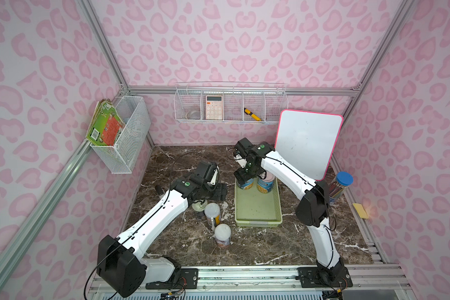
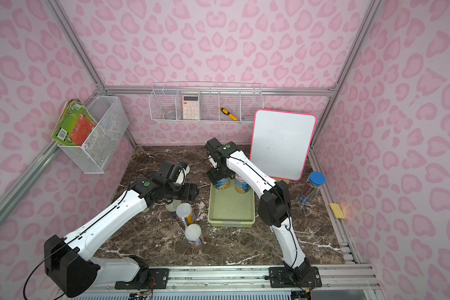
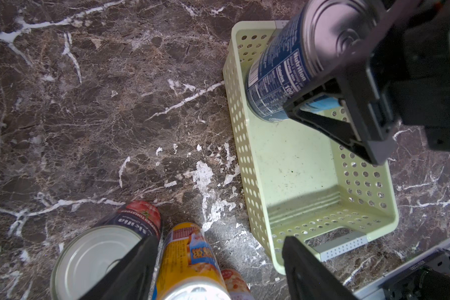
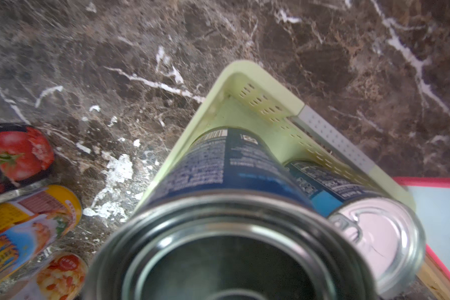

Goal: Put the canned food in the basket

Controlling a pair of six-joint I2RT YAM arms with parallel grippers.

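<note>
A green basket point(image 1: 257, 210) holds two blue-labelled cans at its back end: the left can point(image 4: 225, 170) and the right can point(image 4: 375, 235). My right gripper point(image 1: 242, 172) is over the left can, close around its top; its fingers are hidden in the right wrist view, and their state is hard to see. My left gripper point(image 1: 217, 192) hovers left of the basket above the loose cans: a tomato can point(image 4: 12, 160), a yellow can point(image 4: 25, 225) and a smaller can point(image 4: 55, 280).
A whiteboard point(image 1: 307, 140) leans behind the basket's right side. A blue-lidded container point(image 1: 339, 190) stands at the right. A wire shelf point(image 1: 230, 115) hangs on the back wall. The basket's front half is empty.
</note>
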